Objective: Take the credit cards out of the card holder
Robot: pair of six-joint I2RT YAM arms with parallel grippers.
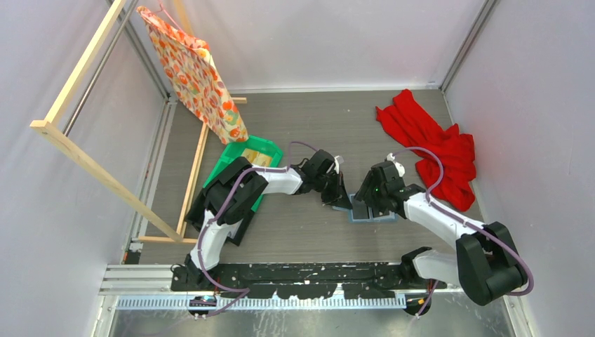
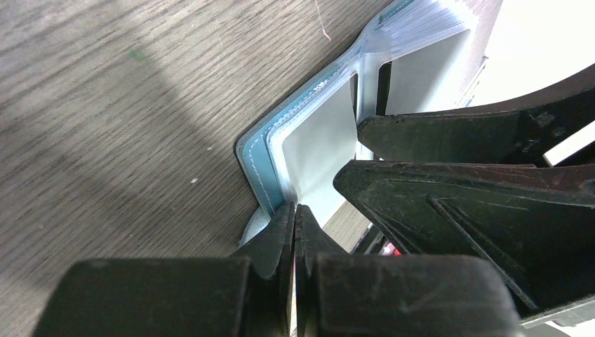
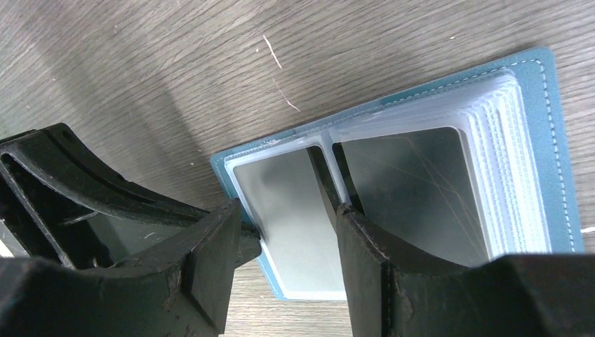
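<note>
A blue card holder (image 1: pixel 372 220) with clear plastic sleeves lies open on the table. Through its windows show a pale grey pocket (image 3: pixel 284 200) and a darker grey one (image 3: pixel 414 182); I cannot tell which hold cards. My left gripper is shut at the holder's left edge, touching or very near a small pale blue tab (image 2: pixel 254 226); whether the tab is pinched is hidden. My right gripper hovers over the left pocket, part open, with nothing visibly held between its fingers. Its tips also appear close by in the left wrist view.
A green bin (image 1: pixel 265 146) stands behind the left arm, beside a wooden frame (image 1: pixel 88 163) with a hanging patterned cloth (image 1: pixel 193 74). A red cloth (image 1: pixel 428 140) lies at the back right. Bare table (image 1: pixel 316 116) stretches behind the holder.
</note>
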